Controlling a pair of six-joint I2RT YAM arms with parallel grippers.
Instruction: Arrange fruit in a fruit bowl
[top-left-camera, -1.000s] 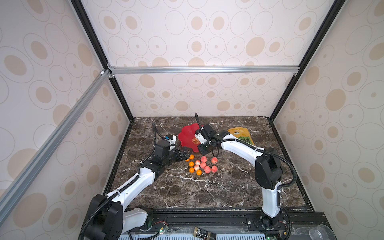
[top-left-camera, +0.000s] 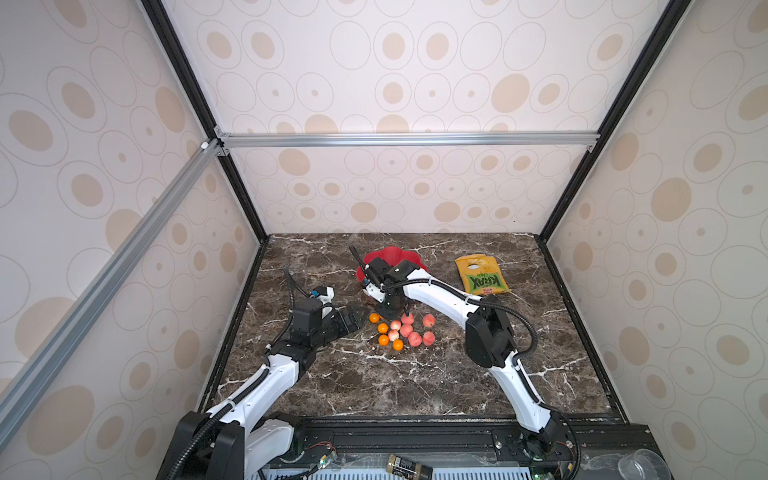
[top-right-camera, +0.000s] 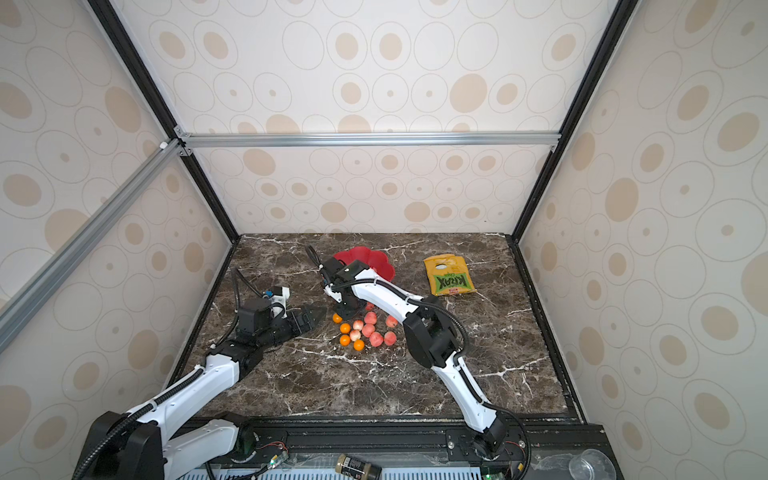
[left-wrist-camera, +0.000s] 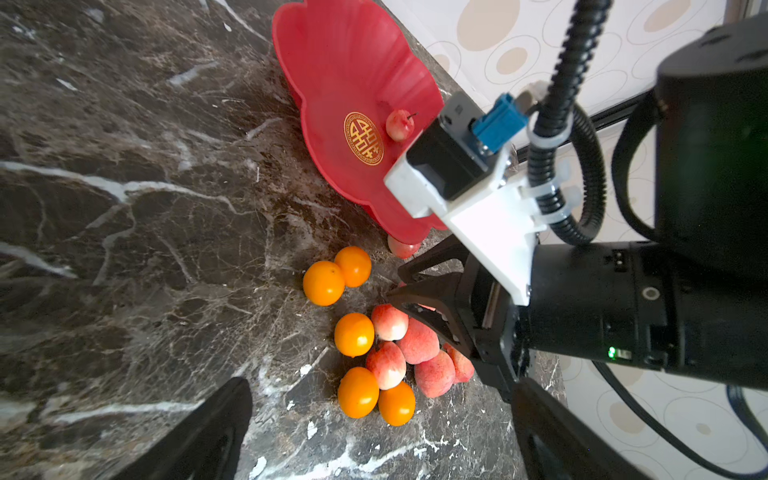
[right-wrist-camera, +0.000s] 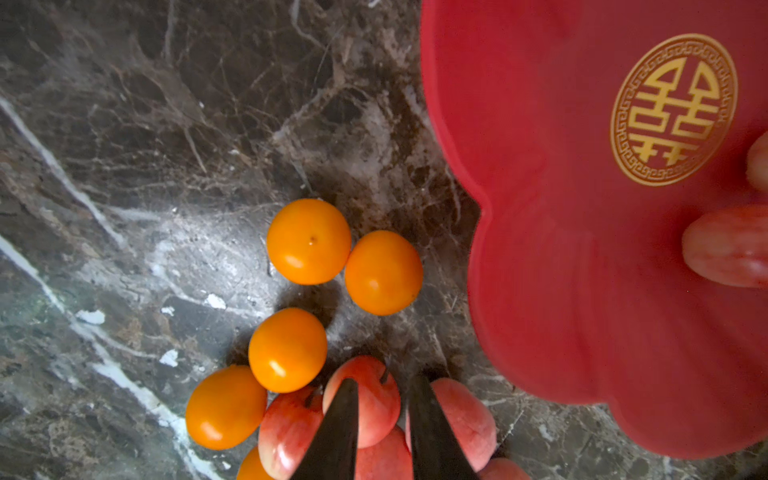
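A red petal-shaped bowl holds a small apple and, in the right wrist view, another elongated fruit (right-wrist-camera: 724, 244). In front of it lie several oranges (right-wrist-camera: 308, 240) and pink peaches and apples (right-wrist-camera: 462, 420). My right gripper hangs over this fruit, open, its tips near an apple; whether they touch it I cannot tell. My left gripper (top-left-camera: 352, 321) hovers left of the pile, its two dark fingers apart at the bottom corners of the left wrist view, nothing seen between them.
A yellow KRAX bag (top-left-camera: 481, 273) lies at the back right. The table (top-left-camera: 544, 360) is clear at the front and right. The right arm crosses in front of the bowl.
The right arm has swung left, its gripper now over the left part of the fruit and bowl front. The left arm has drawn back to the left.
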